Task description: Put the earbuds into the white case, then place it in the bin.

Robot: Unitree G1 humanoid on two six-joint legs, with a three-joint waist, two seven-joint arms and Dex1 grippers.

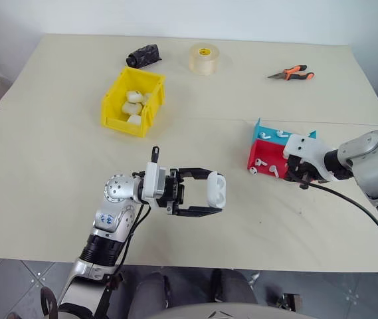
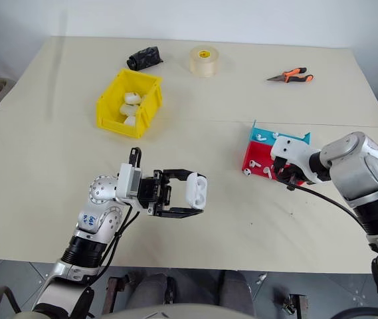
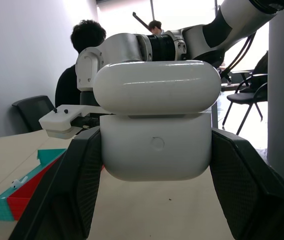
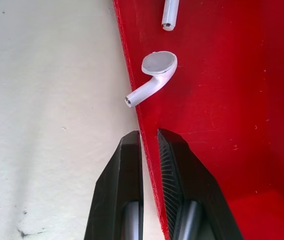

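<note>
The white case (image 1: 216,191) is held over the near middle of the table, its lid raised, two dark sockets showing. Gripping its sides is my left gripper. At the red compartment's (image 4: 221,100) near edge, my right gripper is shut, with no earbud in it; the red rim shows in the thin gap. Just ahead of its tips, an earbud (image 4: 156,72) lies across that rim, its stem jutting outside. The stem of another earbud (image 4: 169,15) shows farther in. A white earbud (image 1: 253,170) sits at the bin's near-left corner.
A teal compartment (image 1: 296,129) behind the red one holds more earbuds. The yellow bin (image 1: 112,125) at back left contains several white cases. Tape (image 1: 204,61), a black roll (image 1: 143,56) and pliers (image 1: 293,74) lie at the back. Open table separates the bins.
</note>
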